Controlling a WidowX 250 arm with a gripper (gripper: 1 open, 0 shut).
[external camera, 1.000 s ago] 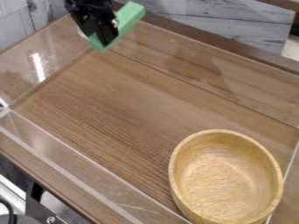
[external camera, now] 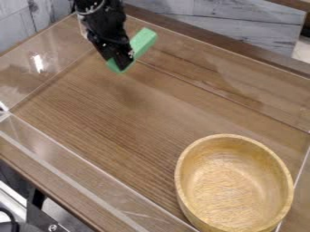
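Observation:
My gripper (external camera: 118, 54) is in the upper left, shut on a green block (external camera: 136, 47), a flat rectangular piece held tilted over the wooden table (external camera: 145, 118). The dark fingers partly hide the block's left side.
A large yellow round bowl (external camera: 234, 181) stands at the front right. A grey wooden wall (external camera: 237, 27) runs along the back. The middle and left of the table are clear.
My gripper has moved down and toward the viewer with the green block in it, away from the back edge.

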